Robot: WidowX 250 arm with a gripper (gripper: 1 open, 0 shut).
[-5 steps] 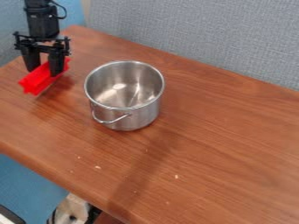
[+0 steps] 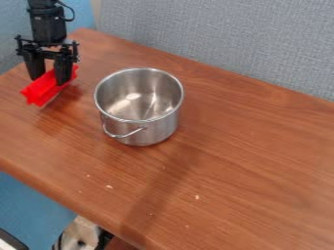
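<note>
My black gripper (image 2: 50, 68) reaches down at the upper left of the camera view, shut on a red block (image 2: 42, 90). The block is long and lies at a slant at the left side of the wooden table; whether it rests on the surface is hard to tell. To the right of it stands a steel pot (image 2: 139, 126) with a wire handle on its near side, upright and apart from the block.
The table (image 2: 248, 166) is bare to the right of the pot and in front of it. A grey textured wall (image 2: 222, 39) runs along the back. The table's left edge drops to a blue floor at the lower left.
</note>
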